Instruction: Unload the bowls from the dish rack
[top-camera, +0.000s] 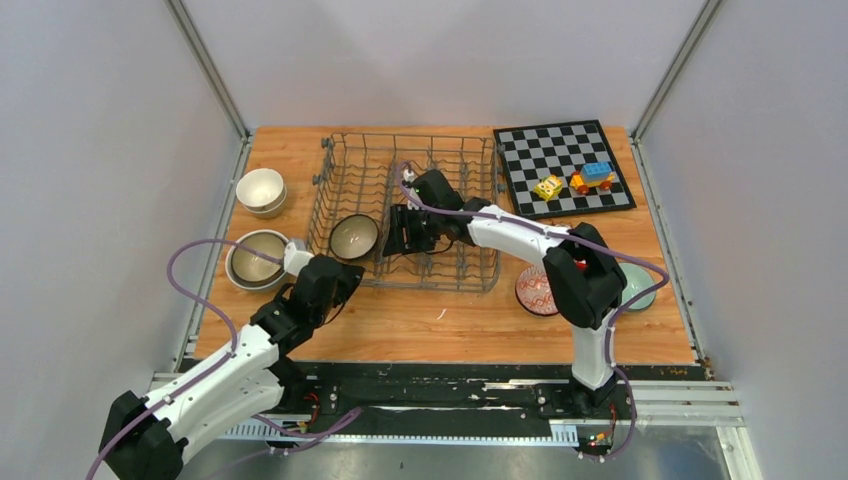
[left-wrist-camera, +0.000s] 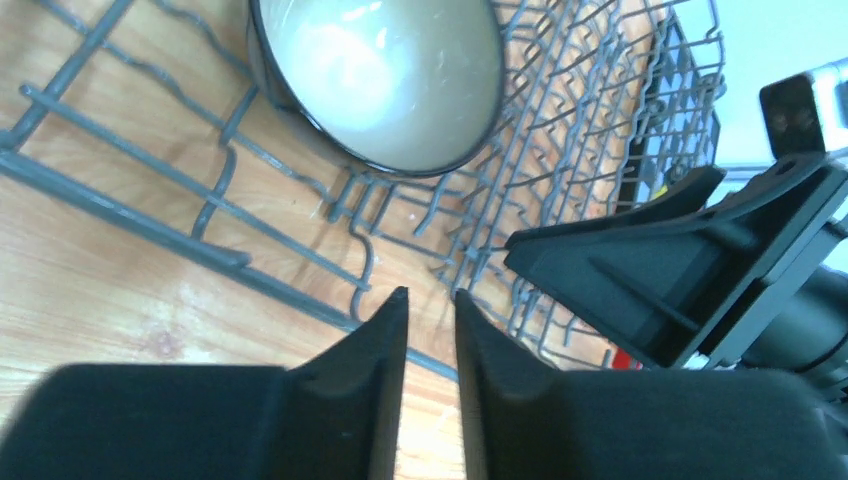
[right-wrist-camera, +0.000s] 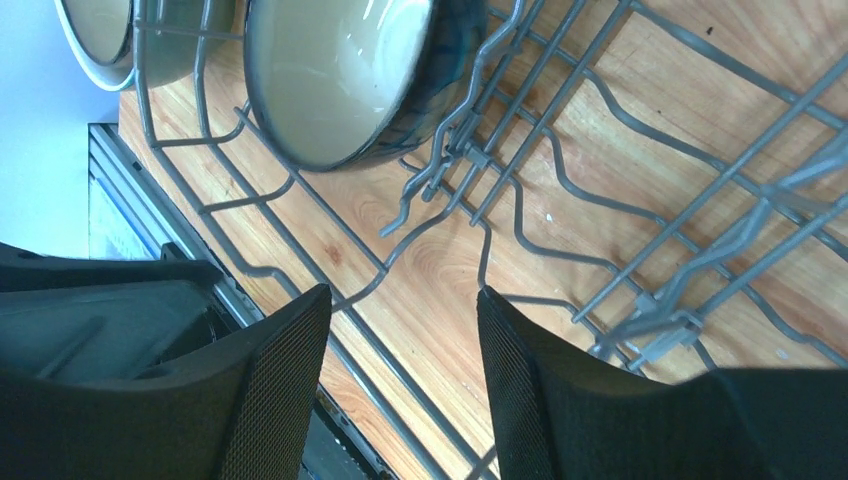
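A blue bowl with a pale inside (top-camera: 354, 237) rests in the front left of the wire dish rack (top-camera: 470, 285), its mouth facing up in the top view. My left gripper (top-camera: 358, 276) is at the rack's front edge, just in front of the bowl. In the left wrist view its fingers (left-wrist-camera: 385, 350) are a little apart with nothing between them, and the bowl (left-wrist-camera: 385, 85) lies clear beyond them. Inside the rack, to the bowl's right, my right gripper (top-camera: 392, 236) stands open and empty. The bowl (right-wrist-camera: 340, 80) is apart from its fingers (right-wrist-camera: 315, 330).
Left of the rack are stacked white bowls (top-camera: 262, 188) and another stack of bowls (top-camera: 240, 278). On the right lie a red patterned bowl (top-camera: 535, 290), a green dish (top-camera: 638, 285) and a checkered board (top-camera: 560, 205) with toys. Bare wood runs along the front.
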